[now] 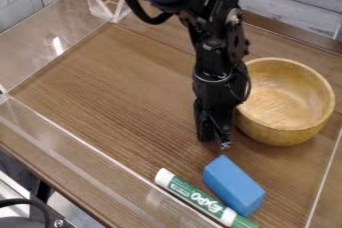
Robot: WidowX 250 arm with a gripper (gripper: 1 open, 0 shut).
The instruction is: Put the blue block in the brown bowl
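The blue block (234, 185) lies flat near the front right of the wooden table, tilted diagonally. Behind it at the right is the brown bowl (305, 84), which looks empty where its inside shows. My black gripper (215, 142) points down between the two, low over the table, just behind the block's far end and close by the bowl's left side. It appears apart from the block. Dark fingers overlap there, so the gap between them is unclear.
A white and green marker (197, 200) lies along the block's left side, close to it. Clear plastic walls edge the table (100, 92) at the left and front. The table's left and middle are bare.
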